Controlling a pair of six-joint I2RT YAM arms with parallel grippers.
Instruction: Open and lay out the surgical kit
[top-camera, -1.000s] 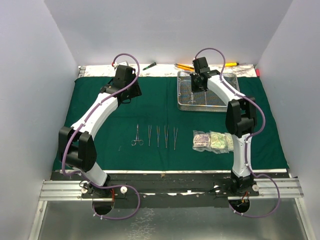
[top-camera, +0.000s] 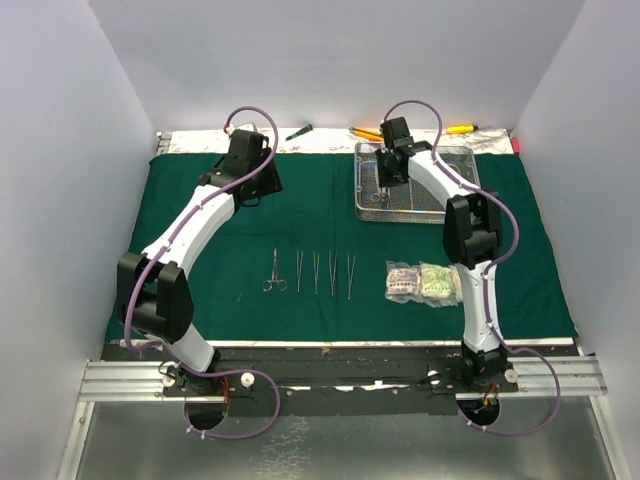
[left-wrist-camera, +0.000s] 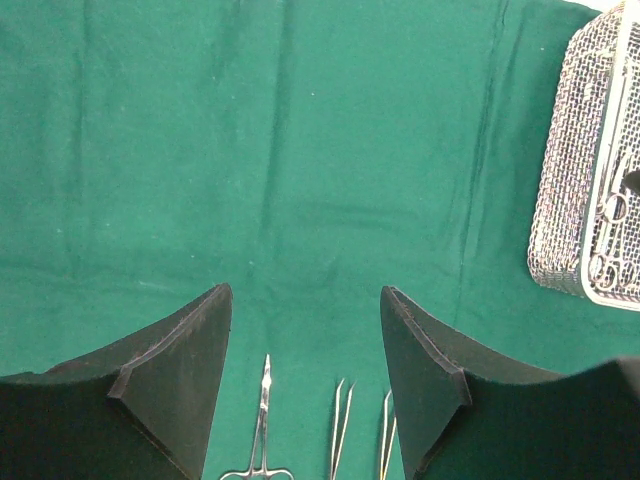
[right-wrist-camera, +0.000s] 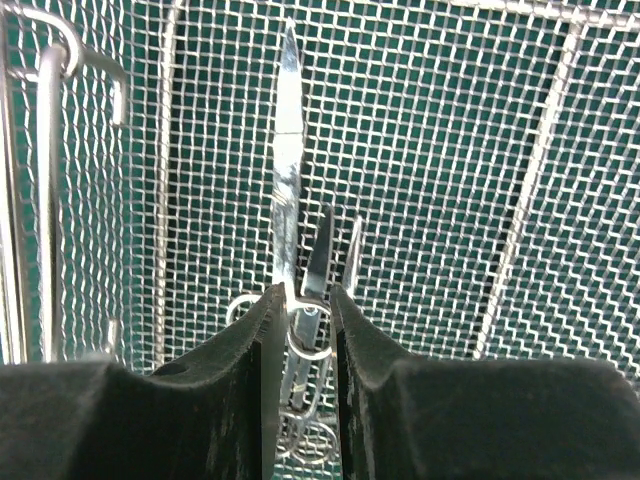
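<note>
A wire mesh tray (top-camera: 430, 213) at the back right holds ringed scissors (right-wrist-camera: 312, 352) and long blade-like instruments (right-wrist-camera: 288, 150). My right gripper is over them, its fingertips close together with a small gap; the detail of contact is unclear. My left gripper stands open over bare cloth. Laid out on the green drape (top-camera: 200, 300) are scissors or a clamp (top-camera: 275, 283) and several slender tweezer-like tools (top-camera: 333, 275), with sealed packets (top-camera: 437, 283) to their right.
Yellow tools (top-camera: 461, 129) and a dark green pen-like item (top-camera: 299, 133) lie on the back strip. Grey walls bound both sides and the back. The drape's back middle and far left are clear.
My right gripper and arm have shifted slightly left within the tray area. The left arm and laid-out items are unchanged.
</note>
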